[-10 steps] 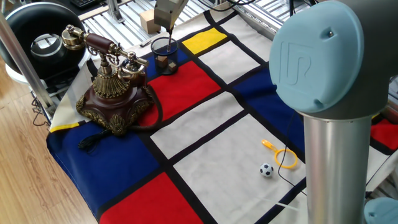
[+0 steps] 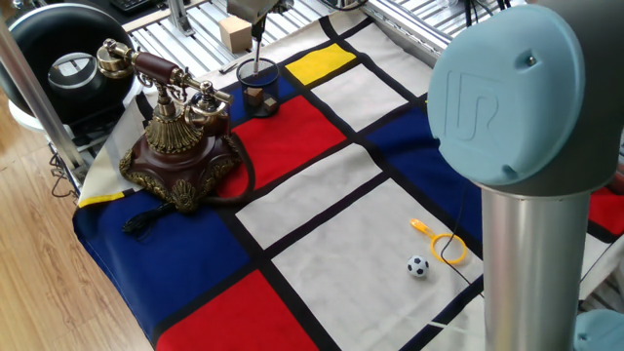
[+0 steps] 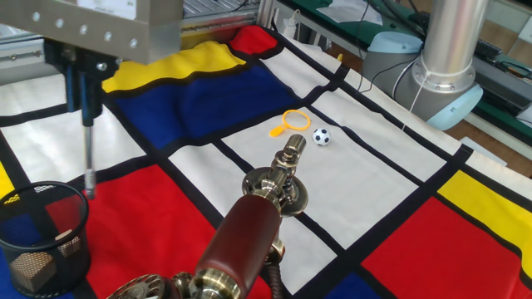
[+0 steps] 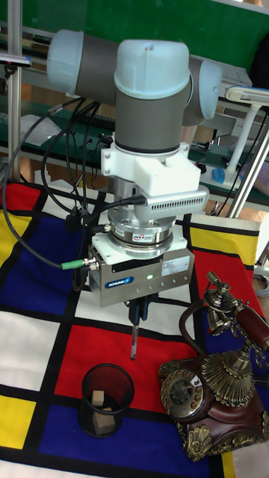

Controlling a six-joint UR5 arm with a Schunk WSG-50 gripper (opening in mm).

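Observation:
My gripper [image 4: 134, 357] points down as one slender dark-and-silver shape in every view, its fingers [image 3: 89, 158] together; nothing clearly shows between them. It stands close to a black mesh cup [image 3: 73, 249], with its tip above and beside the rim. Two or so small wooden blocks [image 4: 99, 397] lie inside the cup. In exterior view 1 the tip overlaps the cup's rim [image 2: 258, 88]. An antique-style telephone [image 2: 180, 146] is beside the cup. A small soccer ball [image 2: 418, 266] and a yellow-orange ring with a handle [image 2: 448, 248] lie on the white cloth area.
A colour-blocked cloth [image 2: 322, 205] covers the table, with slight folds. A cardboard-coloured box [image 2: 235, 33] sits behind the cup. The telephone's handset [image 3: 241, 245] rises high near the cup. Open cloth lies between the telephone and the ball.
In exterior view 1 my gripper has risen slightly and shifted left over the cup, uncovering more of the box behind. The arm's near joint has moved a little right. The table objects look unmoved.

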